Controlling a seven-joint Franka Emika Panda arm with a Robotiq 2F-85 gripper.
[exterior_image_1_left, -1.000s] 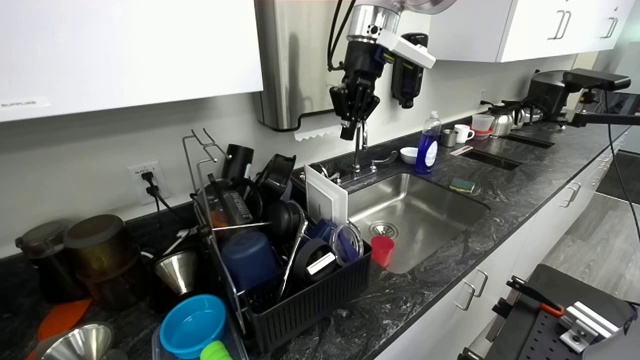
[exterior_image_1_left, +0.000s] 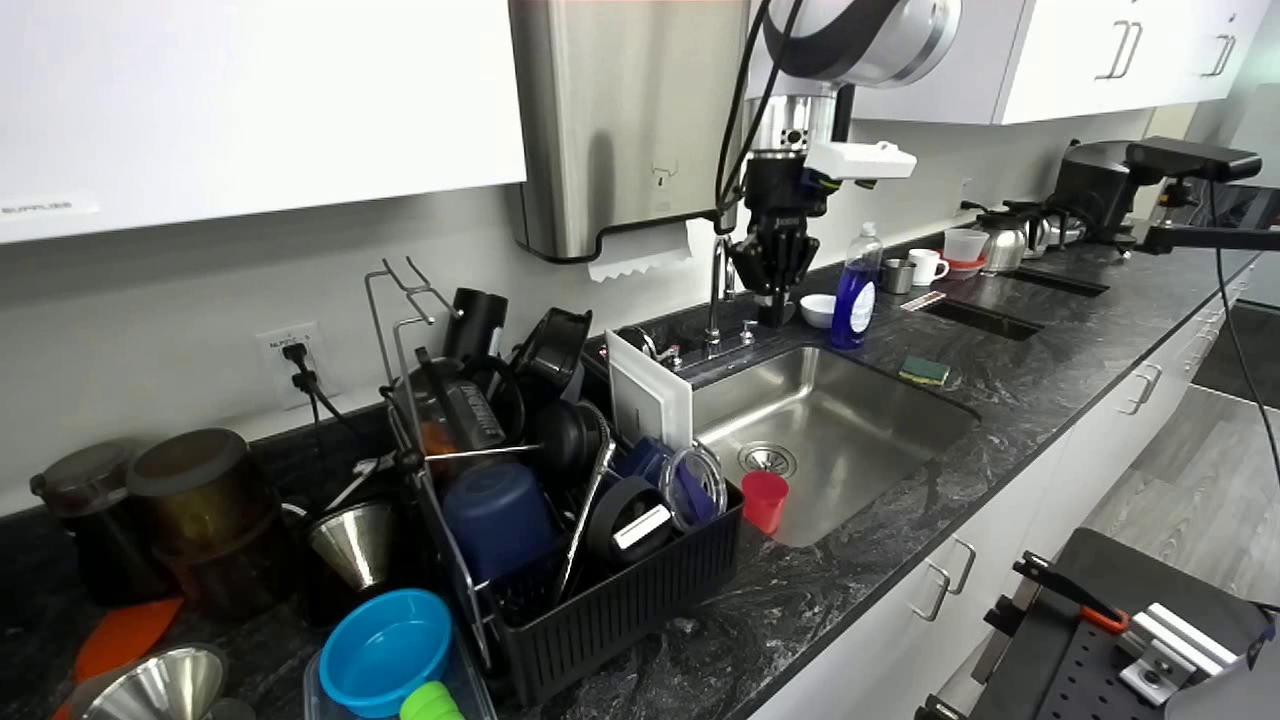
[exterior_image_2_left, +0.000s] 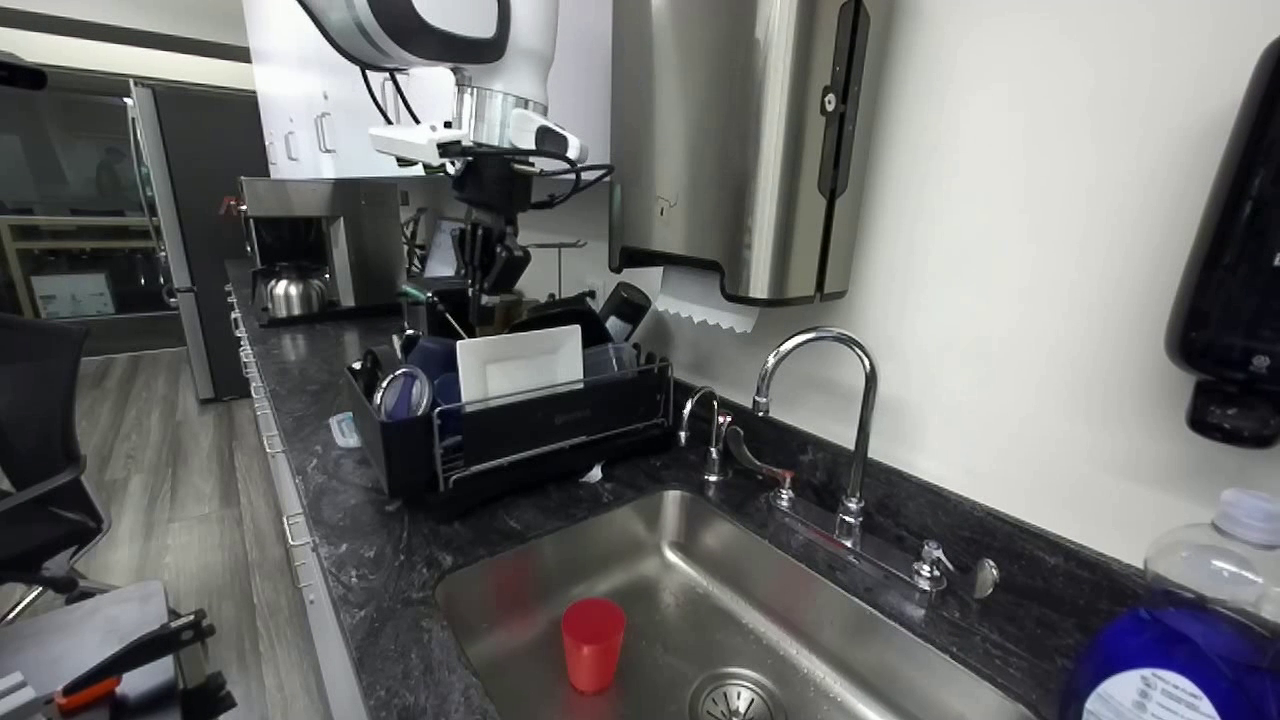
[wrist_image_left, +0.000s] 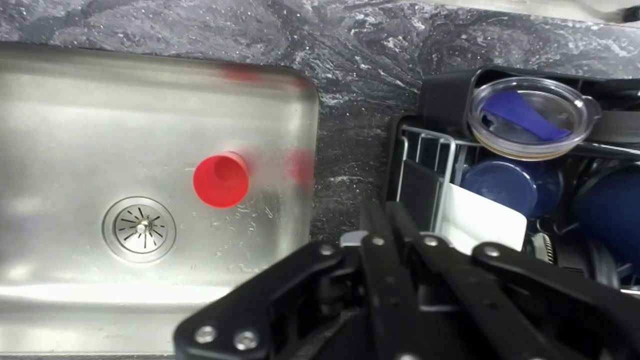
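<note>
My gripper (exterior_image_1_left: 774, 314) hangs fingers-down, in the air before the paper towel dispenser. In the wrist view its fingers (wrist_image_left: 376, 225) are nearly together above the counter strip between sink and rack; nothing shows between them. A red cup (wrist_image_left: 220, 180) stands in the sink (wrist_image_left: 54, 120), near the drain. A white square plate (exterior_image_2_left: 522, 364) stands on edge in the black dish rack (exterior_image_2_left: 564, 414), clear of the sink. Its lower part is hidden in exterior view 2 by the rack wall.
The rack is crowded with a blue cup (exterior_image_1_left: 495, 522), a clear lid (wrist_image_left: 528, 117) and dark containers. Faucets (exterior_image_2_left: 858, 420) rise behind the sink. A blue soap bottle (exterior_image_1_left: 855, 294) and a sponge (exterior_image_1_left: 924, 370) are on the counter. The sink is mostly empty.
In exterior view 1 my gripper has moved right and somewhat lower, and its tilt has straightened to nearly vertical. The plate's edge appears shifted slightly left. The red cup has stayed put.
</note>
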